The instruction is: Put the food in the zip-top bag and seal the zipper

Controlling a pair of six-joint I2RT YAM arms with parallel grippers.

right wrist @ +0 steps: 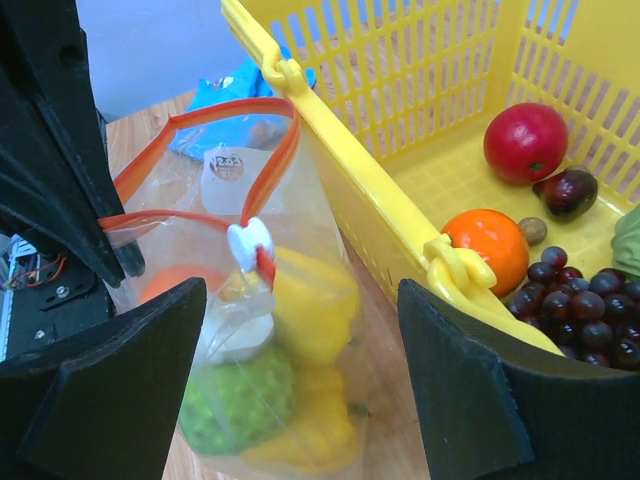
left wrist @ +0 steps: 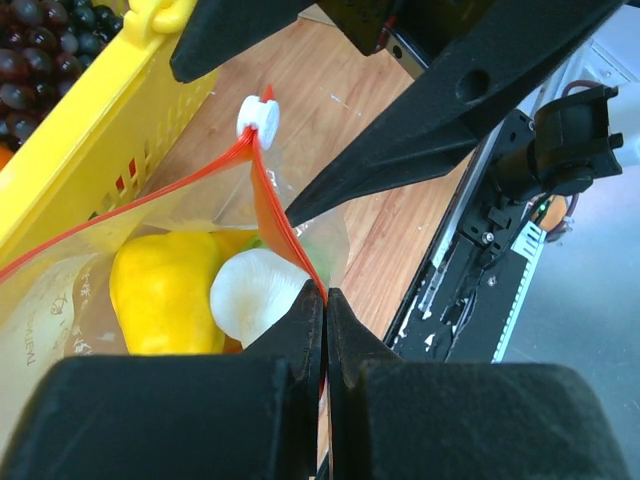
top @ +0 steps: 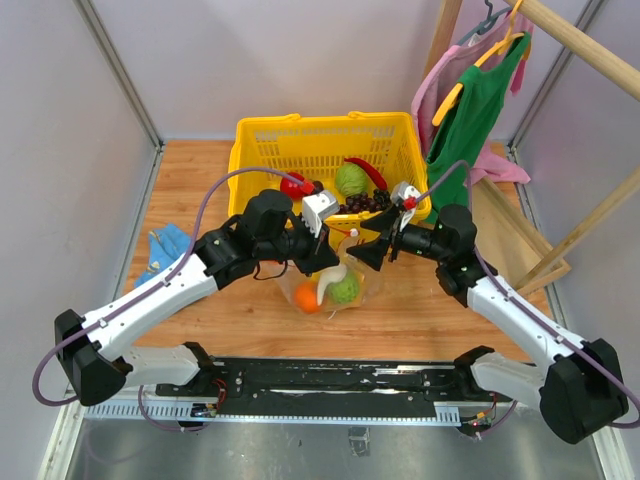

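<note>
The clear zip top bag [right wrist: 335, 400] stands in front of the basket, its orange-edged mouth gaping. Inside are a yellow pepper [left wrist: 165, 290], a white rounded item [left wrist: 255, 295], a green round item [right wrist: 235, 400] and an orange item [top: 307, 296]. My left gripper is shut on the bag's orange zip edge, partway along one side of the mouth. The white slider [left wrist: 258, 120] sits at one end of the mouth. My right gripper is open, with the slider ahead between its spread fingers and apparently untouched.
Just behind the bag stands a yellow basket [top: 240, 180] holding grapes [right wrist: 585, 310], an orange [right wrist: 490, 245] and other produce. A blue cloth [top: 168, 250] lies at left. Clothes hang from a wooden rack [top: 590, 50] at right. The table's front is clear.
</note>
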